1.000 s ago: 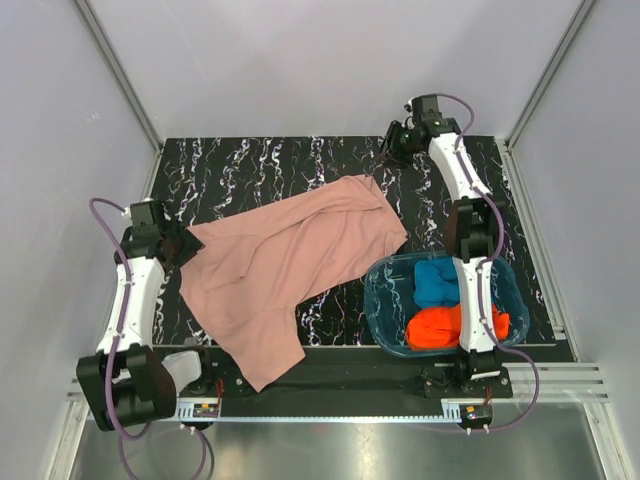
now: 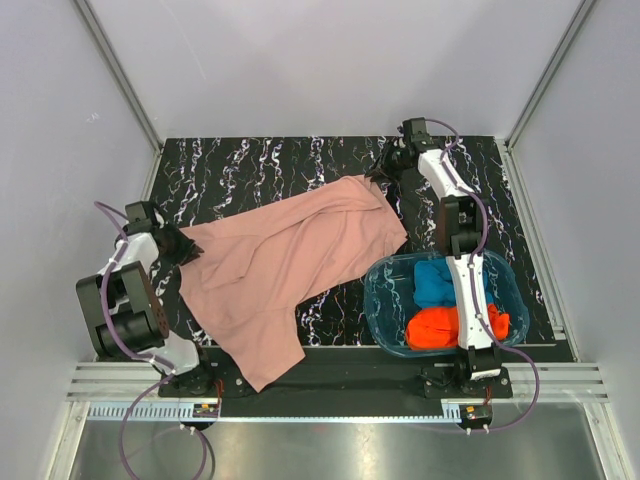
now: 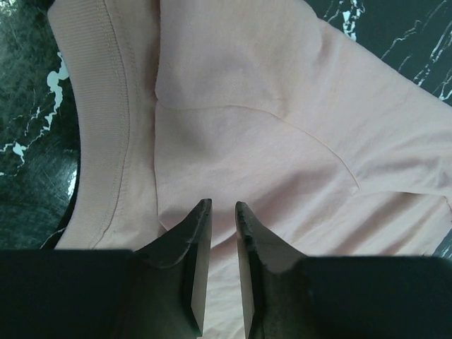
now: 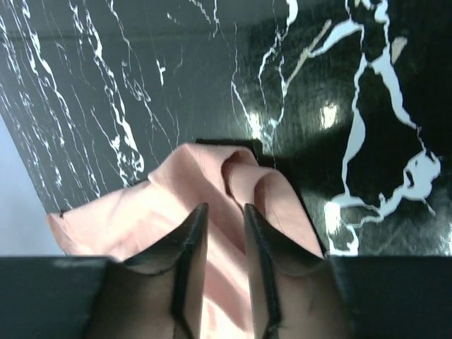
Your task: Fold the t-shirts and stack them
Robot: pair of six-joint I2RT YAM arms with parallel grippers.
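Observation:
A pink t-shirt lies spread at a slant and wrinkled on the dark marbled tabletop, its lower end hanging over the front edge. At its left end my left gripper is low over the fabric; the left wrist view has the gripper part open, with pink cloth below the gap. By the far upper corner of the shirt sits my right gripper. Its fingertips stand apart over a curled fold of the shirt in the right wrist view. Whether either touches the cloth is unclear.
A clear bin at the front right holds a blue cloth and an orange cloth. Bare marbled tabletop shows along the back and at the right. The right arm reaches over the bin.
Both arms have come down toward the shirt. The right gripper has moved left and nearer to the corner, and both gaps have narrowed. The shirt looks unmoved.

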